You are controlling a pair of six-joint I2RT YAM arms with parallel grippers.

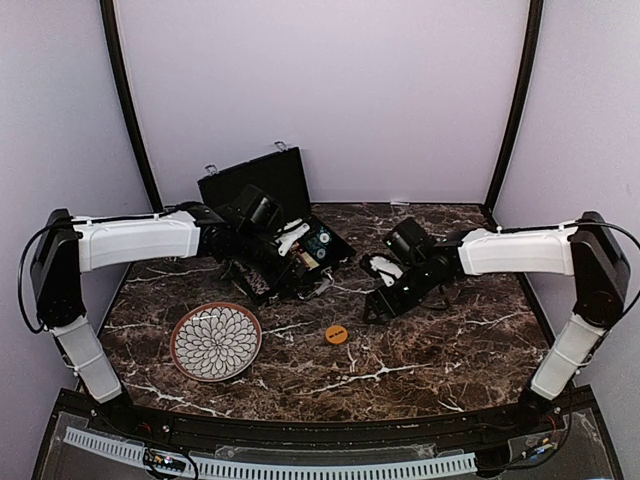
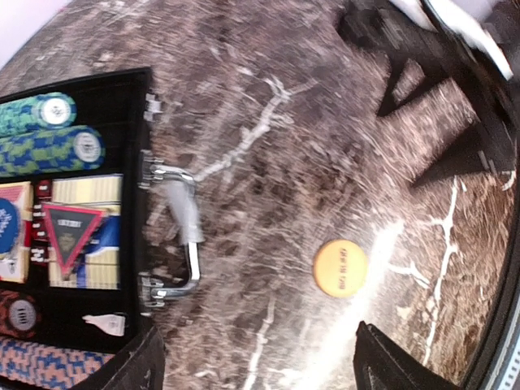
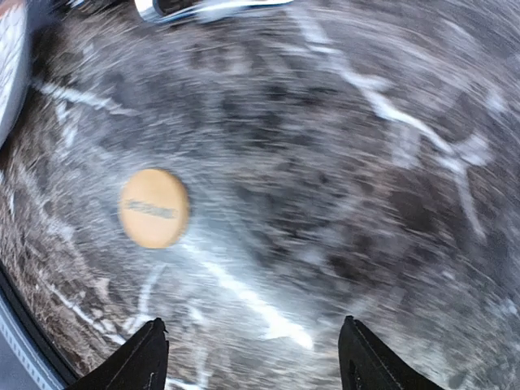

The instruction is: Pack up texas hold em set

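The black case [image 1: 262,182] stands open at the back left, its lid raised. In the left wrist view it holds stacks of blue-green chips [image 2: 54,156], dark red and blue-grey chips, and card decks [image 2: 106,195] with a red triangular marker [image 2: 71,229] on top. A round orange marker [image 1: 336,335] lies flat on the marble table, in front of the case. My left gripper [image 1: 290,286] is over the case's front edge, fingers apart and empty. Right of the orange marker, my right gripper [image 1: 376,308] is open, with nothing between its fingers.
A patterned plate with a brown rim [image 1: 258,357] lies at the front left. The case's metal handle [image 2: 192,252] sticks out toward the table's middle. The right side of the table is clear, apart from my right arm above it.
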